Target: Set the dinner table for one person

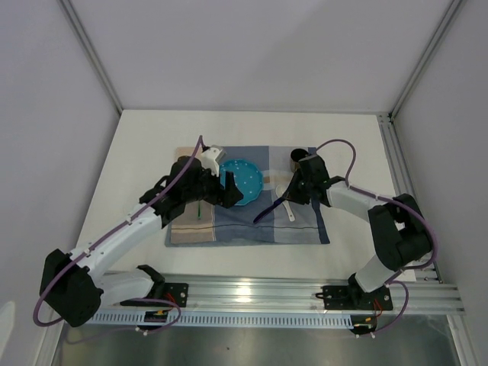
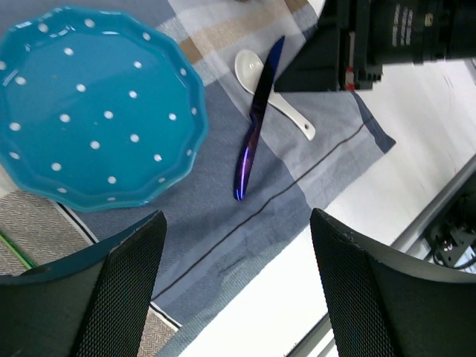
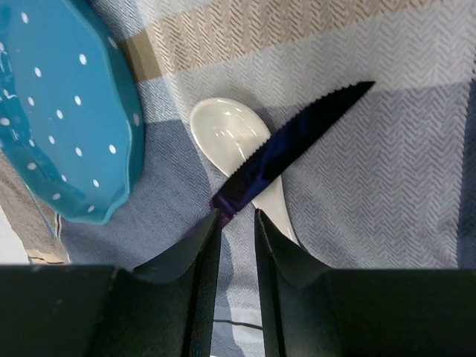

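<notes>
A blue scalloped plate [image 1: 248, 183] with white dots lies on the striped placemat [image 1: 252, 229]. My left gripper hangs above the plate's near side, open and empty. A dark purple knife [image 3: 290, 145] lies slantwise across a white spoon [image 3: 223, 137], right of the plate. My right gripper is over the knife near where blade meets handle, its fingertips slightly apart; whether they touch it I cannot tell. A thin green utensil [image 2: 15, 247] lies left of the plate.
A dark cup [image 1: 299, 156] stands at the placemat's back right, partly hidden by my right arm. White tabletop [image 1: 152, 122] is clear behind and around the mat; metal rails run along the front edge, walls along back and sides.
</notes>
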